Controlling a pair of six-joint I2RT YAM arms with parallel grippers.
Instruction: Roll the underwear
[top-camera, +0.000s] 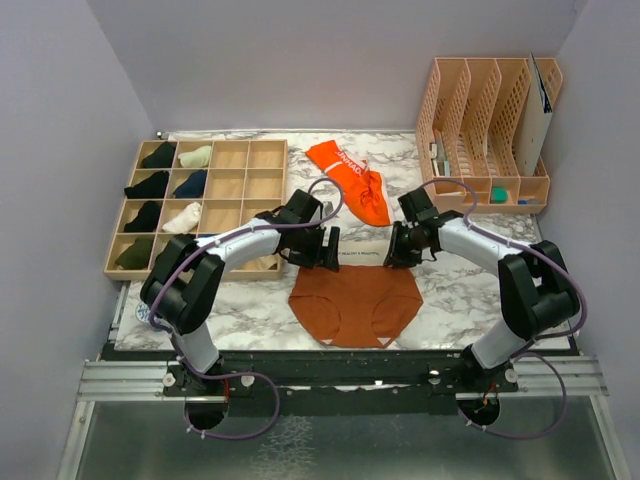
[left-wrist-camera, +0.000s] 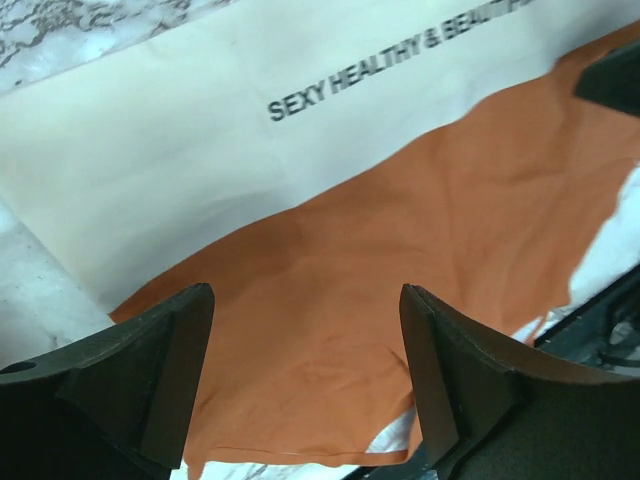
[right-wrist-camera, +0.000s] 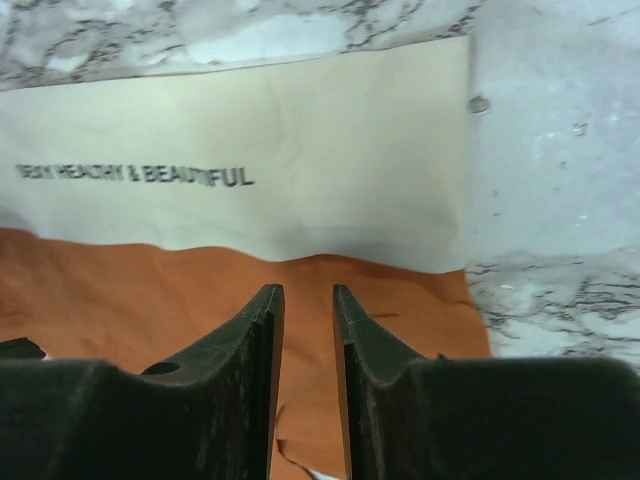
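Observation:
Brown underwear (top-camera: 345, 305) lies spread flat on the marble table, its white lettered waistband (right-wrist-camera: 330, 160) toward the far side. My left gripper hovers open over the left part of the waistband seam, with brown cloth in view between its fingers. Near the right end of the waistband, my right gripper is part open, its fingers a narrow gap apart. Brown cloth shows beneath and between them, and I see none gripped. In the top view both grippers hide parts of the waistband.
A wooden divided tray (top-camera: 230, 188) with several rolled pieces stands at the left, close to my left arm. An orange garment (top-camera: 352, 182) lies behind the underwear. At the back right is a slotted organizer (top-camera: 485, 130). Bare marble (top-camera: 455, 310) shows at right.

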